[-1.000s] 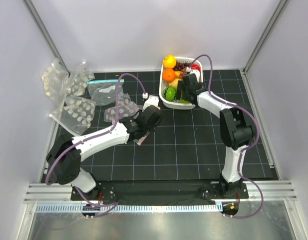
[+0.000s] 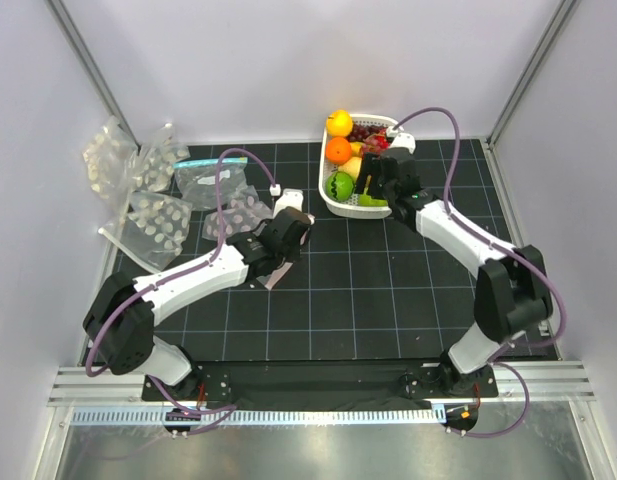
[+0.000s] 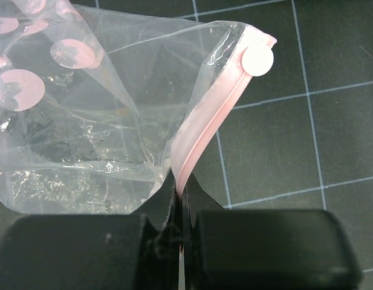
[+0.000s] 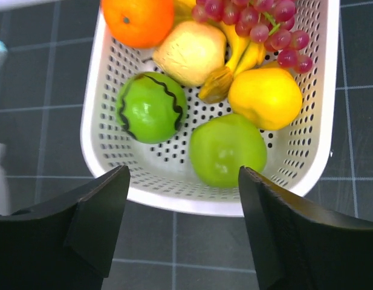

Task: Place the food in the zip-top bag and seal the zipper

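Note:
A clear zip top bag with pink spots [image 3: 95, 115] lies at the left in the left wrist view. Its pink zipper strip [image 3: 213, 112], with a round slider, runs down between the fingertips of my left gripper, which is shut on it. Over the near end of the white basket [image 4: 89, 121], my right gripper has its fingers apart and nothing between them. Ahead of it in the basket are a smooth green fruit [image 4: 228, 151] and a dark-striped green one [image 4: 151, 109].
Also in the basket are an orange [image 4: 138, 21], a tan round food [image 4: 192, 53], bananas [image 4: 234, 54], a yellow fruit [image 4: 265, 96] and grapes [image 4: 256, 18]. More clear bags [image 2: 153, 230] lie at the left. Front right of the table [image 2: 388, 310] is bare.
My left gripper has shifted a little to the left, the zipper edge moving with it. Over the basket, the right gripper has moved slightly right, and its elbow has swung outward.

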